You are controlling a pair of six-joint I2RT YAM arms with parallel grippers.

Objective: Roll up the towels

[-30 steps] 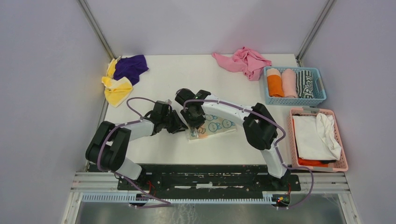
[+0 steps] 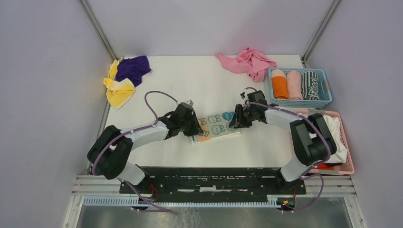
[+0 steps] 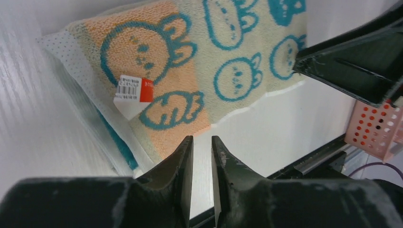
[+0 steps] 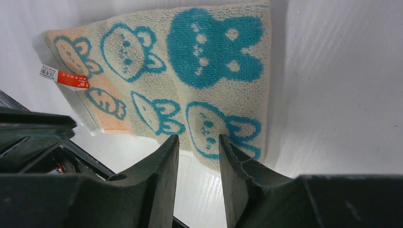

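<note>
A folded cream towel [image 2: 217,126] with orange and teal bunny prints lies flat mid-table. Its orange left end [image 3: 138,52] carries a red and white tag [image 3: 134,95]. My left gripper hovers over the towel's left end, part open, and only bare table shows between its fingers. Above the right end is my right gripper, also part open, with the towel visible beneath the gap and nothing gripped. The right gripper's dark fingers [image 3: 342,64] reach into the left wrist view.
A blue basket [image 2: 303,103] at the right back holds rolled towels. A pink basket [image 2: 350,159] of folded cloth stands in front of it. A crumpled pink towel [image 2: 249,62] lies at the back; purple [image 2: 134,69] and yellow [image 2: 119,92] towels lie back left. Table behind the bunny towel is clear.
My right gripper has moved from the towel's left end to its right end. The left gripper has come rightward over the left end. The towel stays in place.
</note>
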